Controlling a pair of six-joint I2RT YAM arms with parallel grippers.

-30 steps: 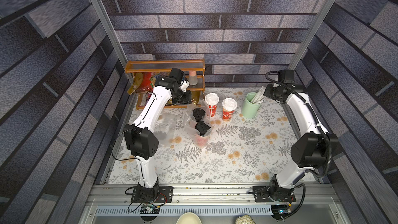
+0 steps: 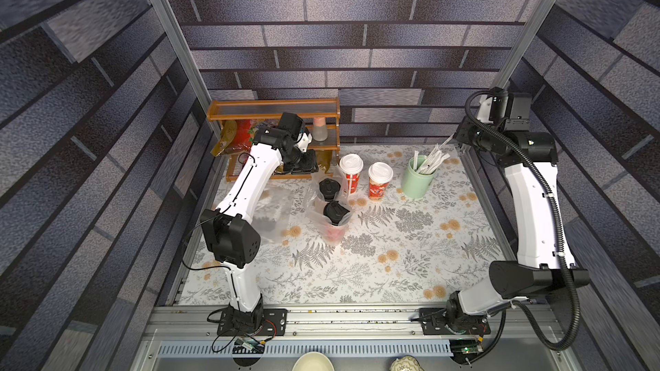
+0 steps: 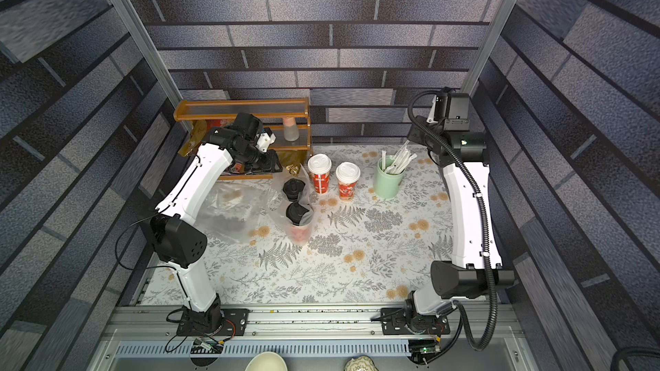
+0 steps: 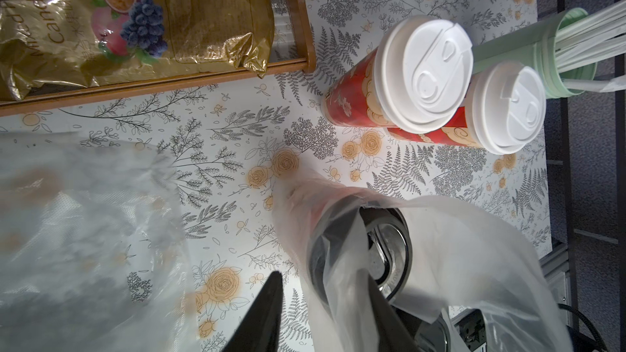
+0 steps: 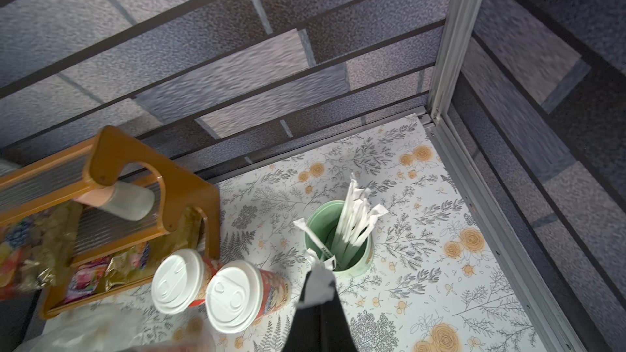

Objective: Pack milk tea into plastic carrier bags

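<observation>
A clear carrier bag [image 2: 334, 232] holds two black-lidded cups, front to back. My left gripper is open just over it, bag plastic near its right finger. Two red cups with white lids, side by side, stand right of the bag. A green holder of straws [image 2: 415, 182] stands further right. My right gripper is shut, raised behind the holder's right side; a thin white piece shows at its tip, blurred in the right wrist view. A flat empty bag [image 4: 84, 234] lies at left.
A wooden rack [image 3: 240, 106] with snack packets stands at the back left. The front and right middle of the patterned table [image 2: 405, 268] are clear. Brick-patterned walls close in the sides and back.
My right arm has risen and moved right, away from just beside the straw holder. The left arm and the cups look nearly unchanged.
</observation>
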